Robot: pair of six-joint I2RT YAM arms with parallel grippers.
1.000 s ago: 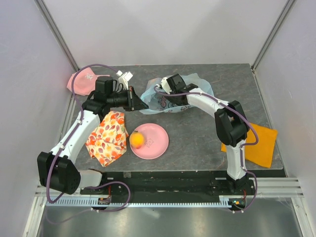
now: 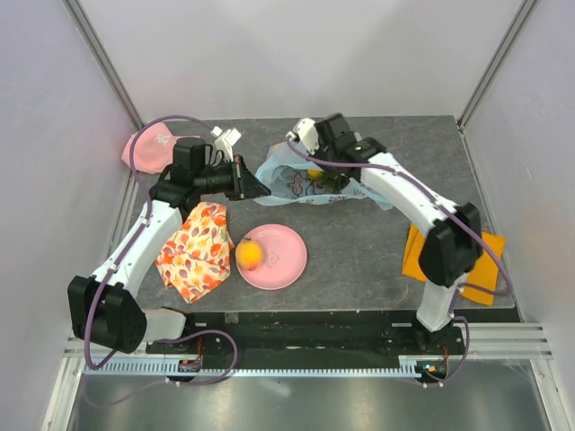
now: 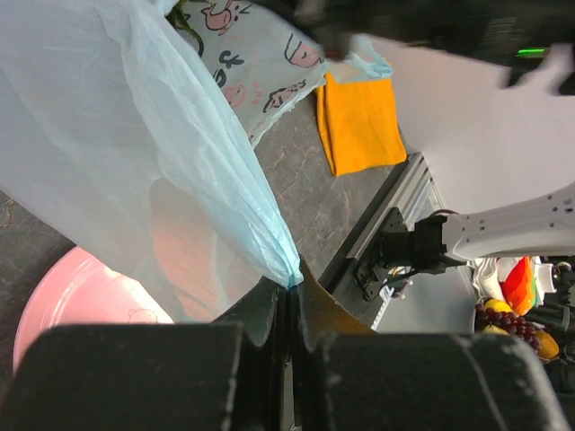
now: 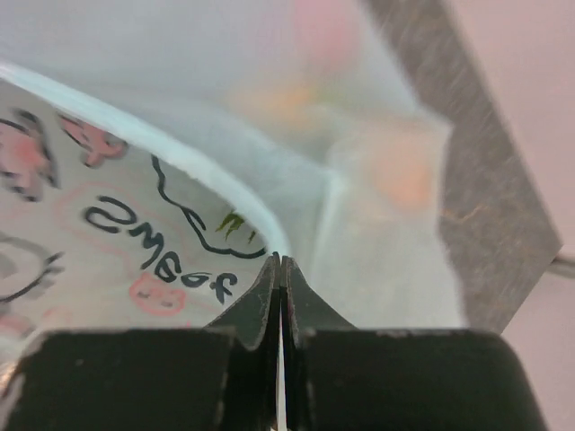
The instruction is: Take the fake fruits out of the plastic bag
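Observation:
The pale-blue plastic bag [image 2: 289, 187] lies open at the back middle of the table, printed with pink figures. In the left wrist view, my left gripper is shut on the gathered rim of the bag [image 3: 207, 153], which stretches away from its tips. A yellow fruit [image 2: 314, 173] and something green show inside the bag in the top view. Over the bag, my right gripper is shut with the bag's thin rim between its tips. Blurred fruit colours [image 4: 278, 103] show through the plastic in the right wrist view.
A pink plate [image 2: 286, 256] holds an orange fruit [image 2: 250, 254] at front middle. Patterned cloth [image 2: 196, 253] lies to its left, orange cloth [image 2: 463, 265] at the right. The table between plate and orange cloth is clear.
My right arm has lifted and shifted right and is blurred with motion. The yellow fruit in the bag has come into sight. My left arm and the plate have stayed still.

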